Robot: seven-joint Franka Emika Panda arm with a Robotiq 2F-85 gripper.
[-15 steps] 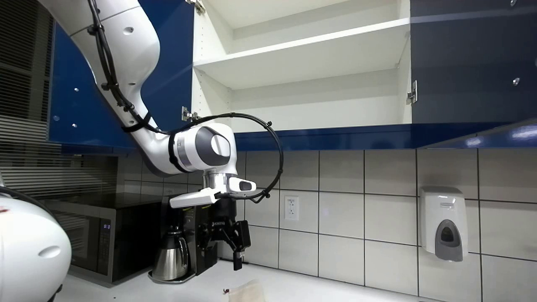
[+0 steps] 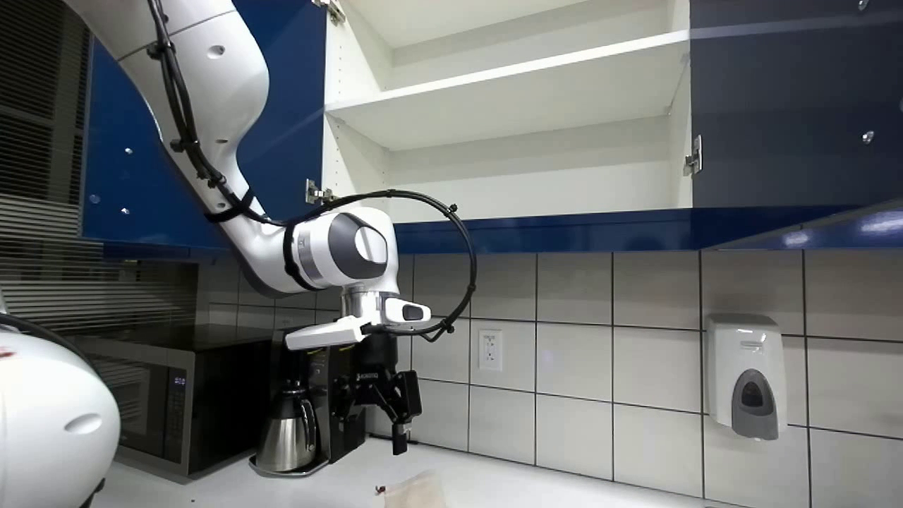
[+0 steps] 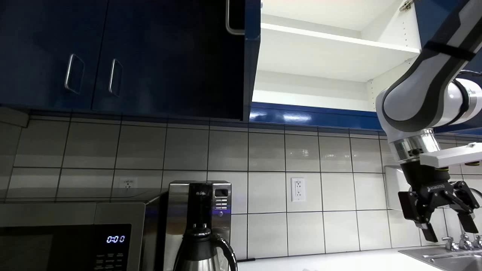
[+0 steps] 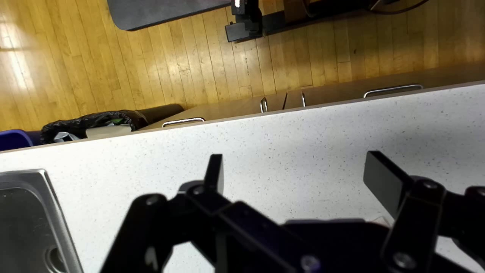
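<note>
My gripper is open above the white counter, its two black fingers wide apart with nothing between them. In exterior view 2 the gripper (image 3: 449,229) points down at the right, in front of the tiled wall. A beige cloth-like item (image 2: 416,491) lies on the counter at the bottom edge of exterior view 1, partly cut off. It sits lower than the gripper and apart from it. The upper cabinet (image 2: 542,169) stands open, and its visible shelves are bare.
A steel coffee pot (image 2: 289,433) stands in its coffee maker (image 3: 221,192), beside a microwave (image 3: 67,235). A sink (image 4: 22,218) is set into the counter. On the wall hangs a soap dispenser (image 2: 748,377). Clear counter (image 4: 291,136) lies beneath the gripper.
</note>
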